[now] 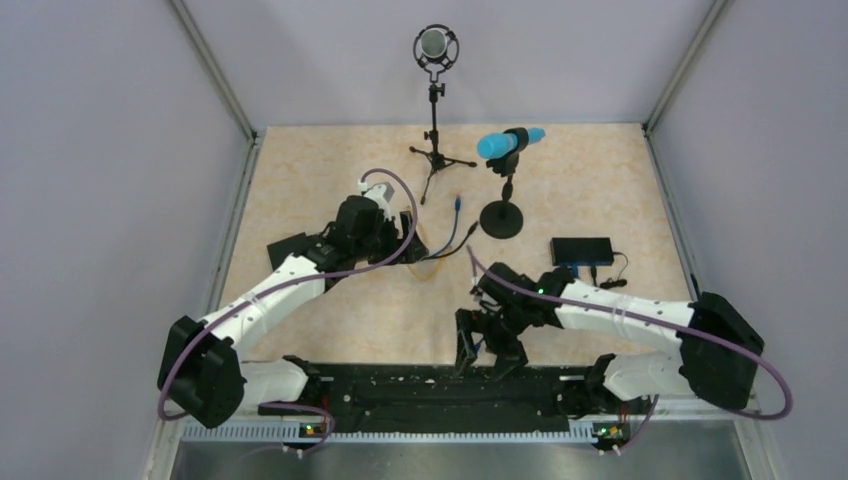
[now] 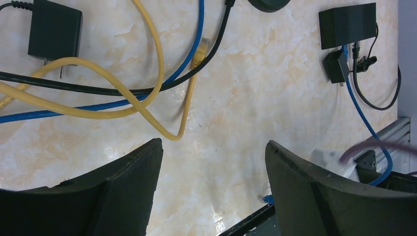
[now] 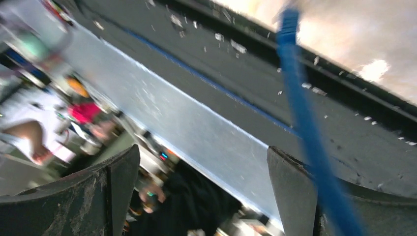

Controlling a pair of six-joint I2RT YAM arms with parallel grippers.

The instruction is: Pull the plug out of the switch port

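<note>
The black switch box (image 1: 580,250) (image 2: 347,25) sits at the right of the table, with a blue cable (image 2: 362,114) and a black cord running from it. Near the front edge, my right gripper (image 1: 480,340) stands open; the blue cable (image 3: 300,98) passes blurred by its right finger, not visibly held. My left gripper (image 1: 405,240) hangs open above the table, left of centre, over loose yellow (image 2: 187,108), black and blue cables.
A microphone stand (image 1: 434,120) and a stand with a cyan cylinder (image 1: 505,142) are at the back. A black adapter (image 2: 54,32) lies at the left. The front-left table is clear.
</note>
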